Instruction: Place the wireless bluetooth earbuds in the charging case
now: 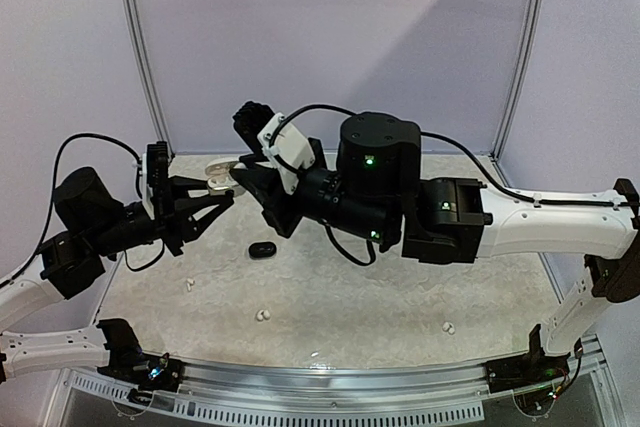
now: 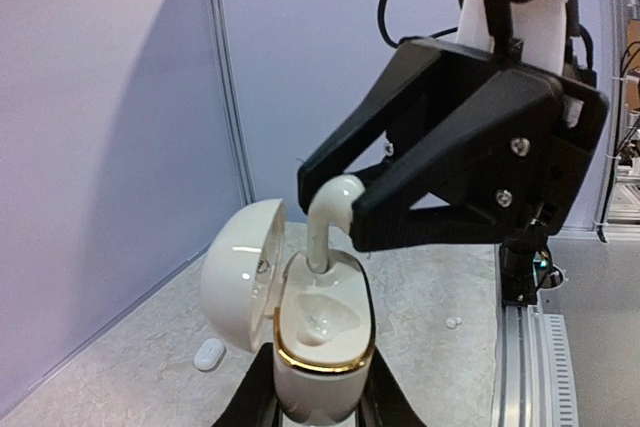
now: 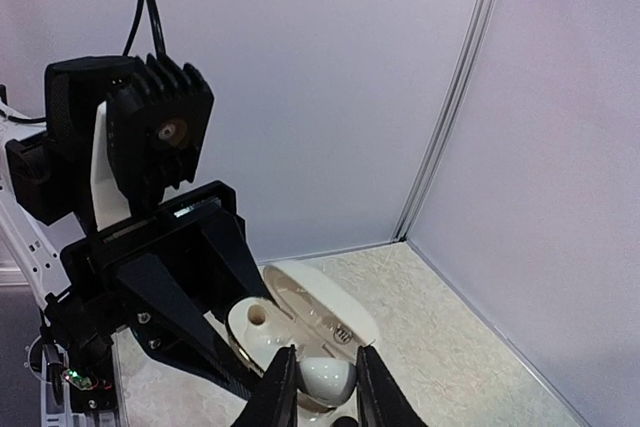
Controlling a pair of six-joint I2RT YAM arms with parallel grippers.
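Observation:
An open white charging case (image 2: 322, 367) with a gold band and raised lid (image 2: 238, 272) is between the fingertips of my left gripper (image 1: 215, 202). A white earbud (image 2: 335, 202) stands with its stem in one slot; the other slot (image 2: 320, 319) is empty. My right gripper (image 1: 245, 172) is shut on that earbud from above and beside the case. In the right wrist view the earbud (image 3: 326, 379) fills the fingertips, in front of the case.
A black case (image 1: 262, 249) lies on the table (image 1: 350, 317), with small white earbud pieces (image 1: 263, 315) at several spots. A white object (image 2: 209, 354) lies beyond the held case. Side walls bound the table.

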